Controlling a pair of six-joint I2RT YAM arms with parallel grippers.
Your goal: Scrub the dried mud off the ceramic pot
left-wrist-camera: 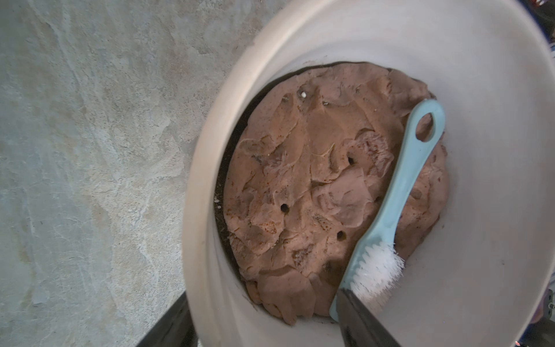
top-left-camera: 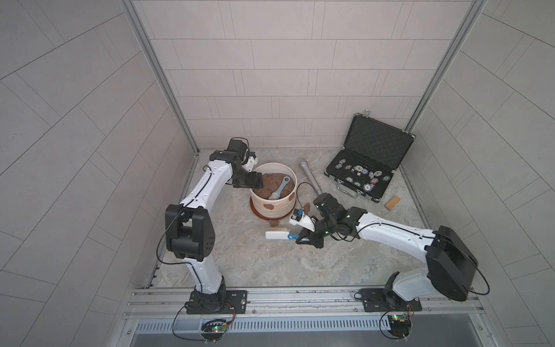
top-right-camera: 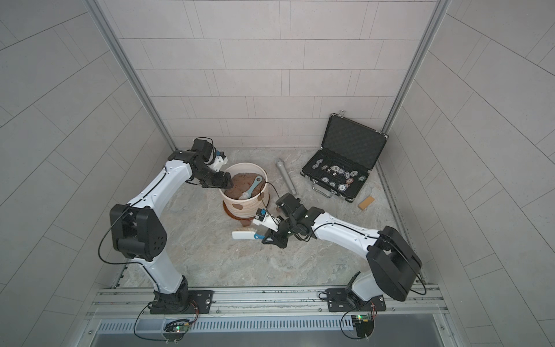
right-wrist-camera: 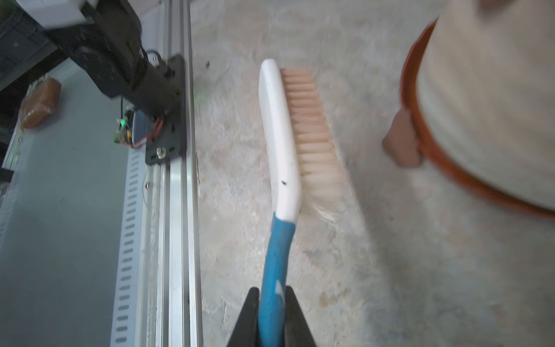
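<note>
The cream ceramic pot (top-left-camera: 277, 206) stands in a brown saucer (top-right-camera: 229, 213), with brown mud patches on its outer wall and brown soil (left-wrist-camera: 312, 173) inside. My left gripper is part open at the pot's left rim, one finger outside the wall and the other inside; they look apart from the rim, though contact is hard to judge. My right gripper is shut on the blue handle of a white brush (right-wrist-camera: 280, 133). That brush is held in front of the pot, its pale bristles facing the pot and clear of it.
A light blue small brush (left-wrist-camera: 399, 185) lies on the soil. Brown mud pieces (right-wrist-camera: 403, 138) lie beside the saucer. Behind stand a grey cylinder (top-right-camera: 286, 176) and an open black case (top-left-camera: 361, 173); a tan sponge (top-left-camera: 392, 202) is at right. The front floor is clear.
</note>
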